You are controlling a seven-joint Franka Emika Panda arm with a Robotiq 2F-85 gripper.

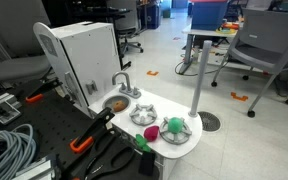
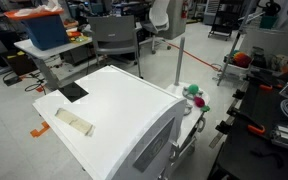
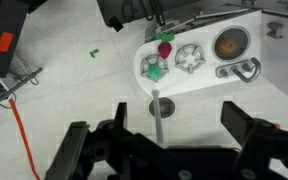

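A white toy-kitchen counter holds two grey burners and a round sink with something orange-brown inside. On the burner nearer the post rests a green round object. Between the burners, by the counter's edge, lies a dark pink object, with a small green piece close by. The wrist view shows the same green object and pink object from above. My gripper is open over the scene, its black fingers far apart with nothing between them. Neither exterior view shows it.
A tall thin post rises from the counter's edge. Beside the faucet stands a white cabinet. A black table with coiled cables borders the counter. Beyond is open floor, with grey chairs farther back.
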